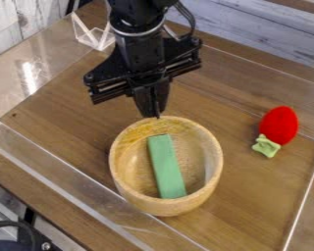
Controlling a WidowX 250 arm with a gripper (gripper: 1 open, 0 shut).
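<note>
A tan bowl [130,183] sits at the lower middle with a long green block [167,167] lying inside it. My black gripper [150,108] hangs just above the bowl's back rim. Its fingertips are small and dark, and I cannot make out what, if anything, is between them.
A red oval object [278,123] with a pale green piece [266,146] lies at the right on the wooden table [55,127]. A clear acrylic holder [91,29] stands at the back left. The table's left and front edges have transparent strips.
</note>
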